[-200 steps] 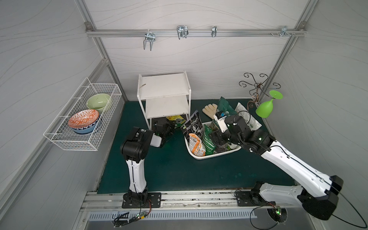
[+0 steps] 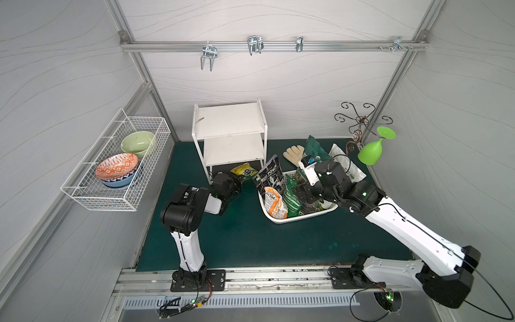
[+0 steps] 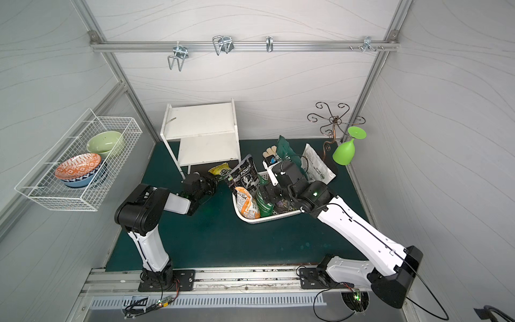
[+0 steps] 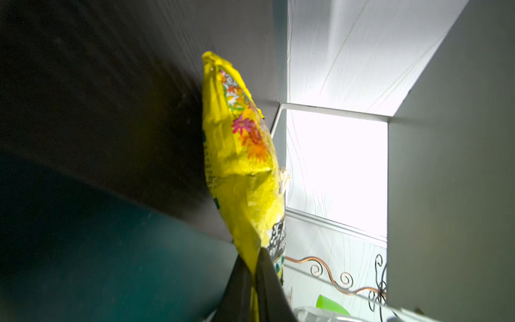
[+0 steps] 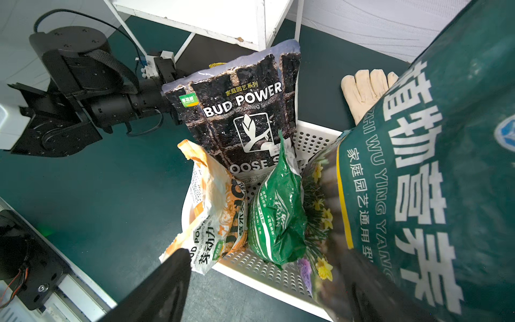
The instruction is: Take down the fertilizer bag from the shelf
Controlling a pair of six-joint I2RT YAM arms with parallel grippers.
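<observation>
The yellow fertilizer bag [image 4: 244, 177], printed with flowers, stretches away from my left gripper in the left wrist view. The gripper's dark fingers are shut on its narrowed near end. From the top left view, the bag [image 2: 244, 170] shows beside the front right leg of the white shelf [image 2: 230, 119], at its lowest level; the shelf boards hide part of it. My right gripper stands open above the white basket [image 5: 300, 300], its fingers wide apart with no item gripped.
Packed in the basket are a black bag [image 5: 246, 107], an orange-white bag [image 5: 212, 209], a small green bag [image 5: 279, 214] and a large dark green bag [image 5: 429, 187]. A glove [image 2: 293, 154] lies behind. The table's front is clear.
The left arm has drawn back slightly leftward and toward the front, the bag shifting with it. The right arm stays put.
</observation>
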